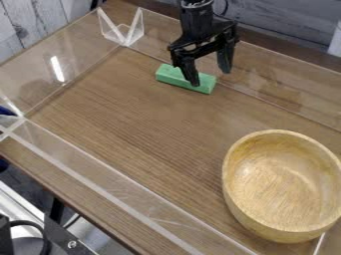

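Note:
My black gripper hangs at the top centre, tilted, with its fingers open above and around a green block. The block lies flat on the wooden table, angled from upper left to lower right. I cannot tell whether the fingertips touch it.
A large pale yellow bowl fills the lower right. A clear plastic container stands at the upper left. Dark cables lie at the left and lower-left edges. The middle and lower left of the table are clear.

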